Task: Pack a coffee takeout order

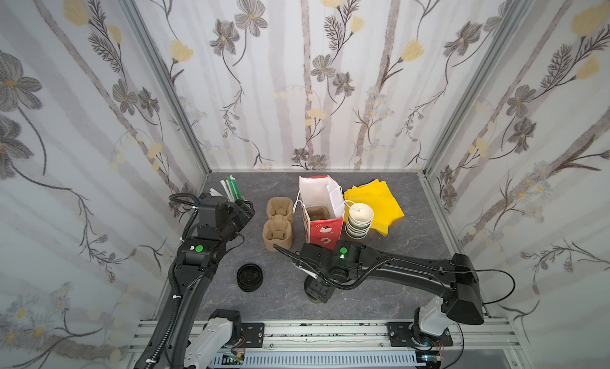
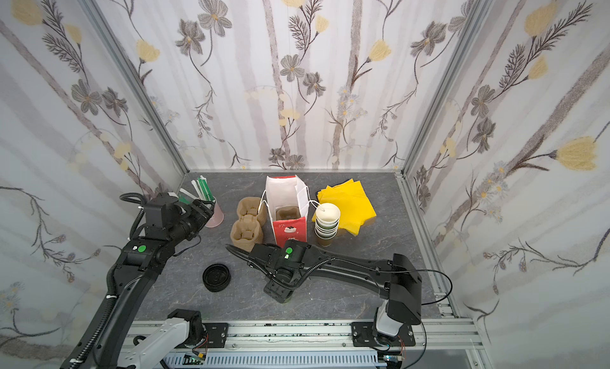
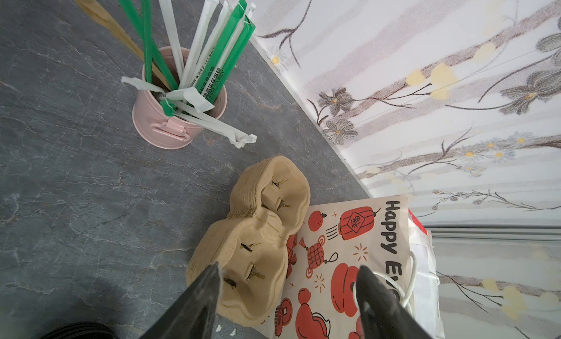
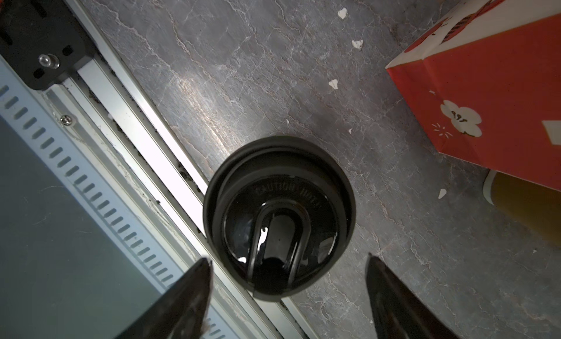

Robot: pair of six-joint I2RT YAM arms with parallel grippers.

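Observation:
A cup with a black lid (image 4: 280, 222) stands near the table's front edge, seen from above between the spread fingers of my right gripper. That gripper is open and apart from the lid's rim. My left gripper hangs open with nothing held, above the table at left. The paper bag (image 1: 324, 234) stands upright at the middle, with a brown carrier showing inside. A stack of brown cup carriers (image 3: 263, 222) is beside it. Wrapped straws (image 3: 219, 58) fill a pink bucket (image 3: 160, 125) at the back left.
Stacked paper cups (image 1: 359, 219) stand right of the bag, by yellow napkins (image 1: 381, 200). Black lids (image 1: 249, 277) lie at front left. A metal rail (image 4: 134, 125) borders the front edge. Bare table shows at the far right.

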